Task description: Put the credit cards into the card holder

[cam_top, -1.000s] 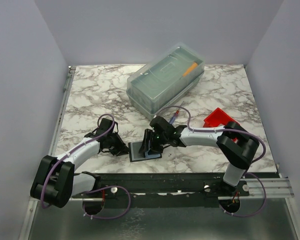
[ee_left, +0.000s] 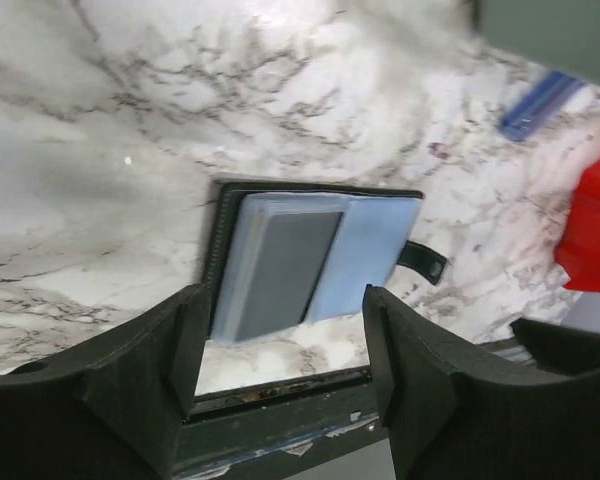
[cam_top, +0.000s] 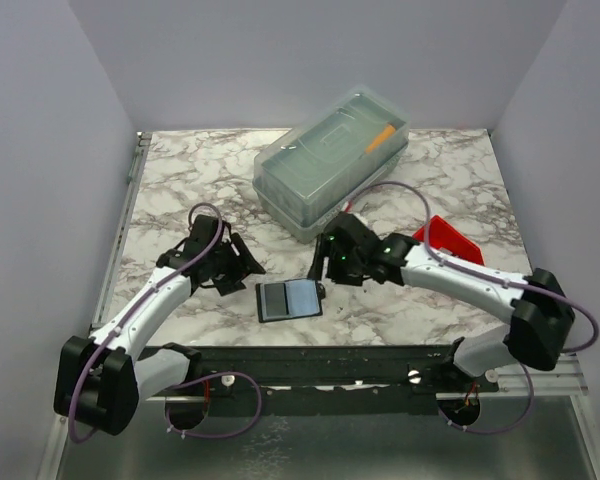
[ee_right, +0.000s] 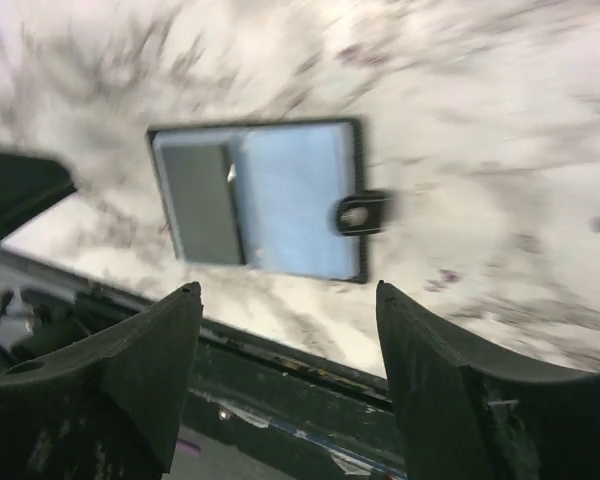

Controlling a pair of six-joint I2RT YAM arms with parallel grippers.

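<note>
The card holder [cam_top: 289,300] lies spread on the marble table near its front edge, dark border around a grey panel and a light blue panel. In the left wrist view, a light blue sleeve with a grey panel [ee_left: 287,268] sits at the holder's left part. A black strap with a snap [ee_right: 364,213] sticks out at its right side. Left of the holder is my left gripper [cam_top: 244,272], its fingers parted and empty. My right gripper [cam_top: 328,270], fingers apart, is over the holder's right end with nothing between them. Loose credit cards cannot be made out.
A large clear lidded box [cam_top: 330,160] stands at the back middle. A red tray [cam_top: 448,240] is at the right. A blue pen-like object [ee_left: 542,103] lies beside the box. The table's left side is bare.
My right gripper has moved right, from over the middle of the holder to its right end, uncovering the panels. My left gripper has opened and shifted up a little.
</note>
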